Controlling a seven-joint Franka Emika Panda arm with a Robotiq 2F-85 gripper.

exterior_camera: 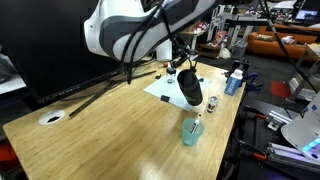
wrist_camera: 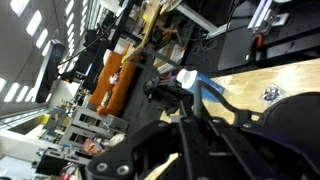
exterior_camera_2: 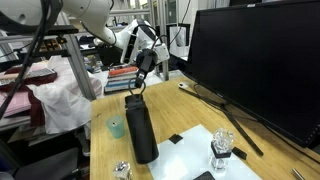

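Note:
A black bottle [exterior_camera: 190, 87] is tilted in exterior view 1, over the table behind the pale green cup [exterior_camera: 191, 133]. In exterior view 2 the bottle [exterior_camera_2: 141, 130] leans slightly, with my gripper [exterior_camera_2: 138, 92] shut at its top end. The green cup [exterior_camera_2: 116, 128] is beside it, apart from it. From the wrist, the dark body of the bottle [wrist_camera: 290, 125] fills the lower right. My fingers are dark and hard to separate from the bottle there, so the exact contact is hidden.
A small clear glass jar stands near the green cup. A blue-and-white bottle [exterior_camera: 234, 80] is at the table's right side. The white sheet [exterior_camera: 170, 91] lies behind, and a clear item [exterior_camera_2: 221, 145] stands on it. Black monitors line the back; the left tabletop is clear.

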